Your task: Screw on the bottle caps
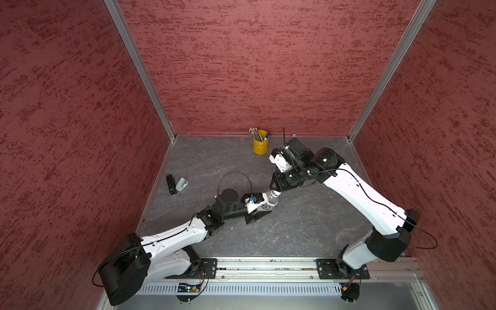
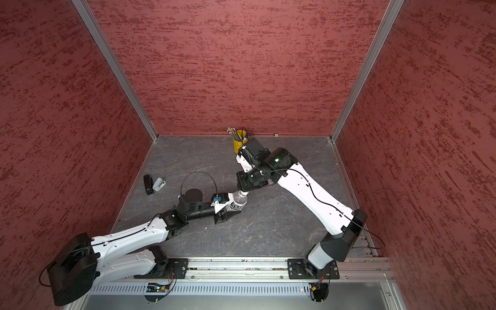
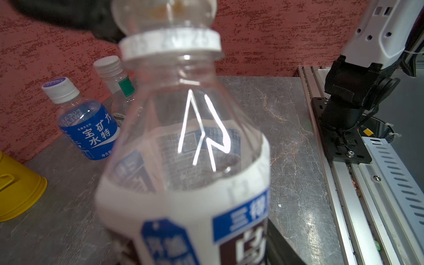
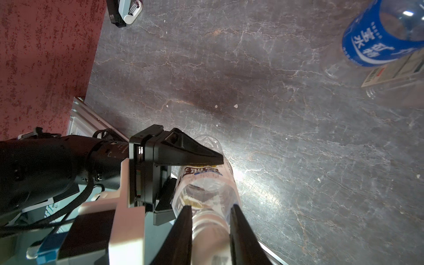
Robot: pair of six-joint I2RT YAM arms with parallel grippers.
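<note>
A clear bottle point(image 3: 190, 150) with a white, blue and dark label is clasped around its body by my left gripper point(image 1: 262, 205), tilted above the table. One black left finger point(image 4: 198, 152) lies across the bottle in the right wrist view. A white ring point(image 3: 172, 44) circles its neck; the clear mouth above runs out of the left wrist view. My right gripper is at the neck end, its fingers on either side of a blurred white cap point(image 4: 212, 249). How the cap sits on the mouth is hidden.
Behind stand a blue-labelled bottle point(image 3: 90, 128) and a clear bottle with a green label point(image 3: 125, 87), both with white caps. A yellow cup point(image 1: 261, 146) of brushes is at the back. A black remote point(image 1: 171, 184) and a pale object point(image 1: 181, 184) lie left. The front right table is clear.
</note>
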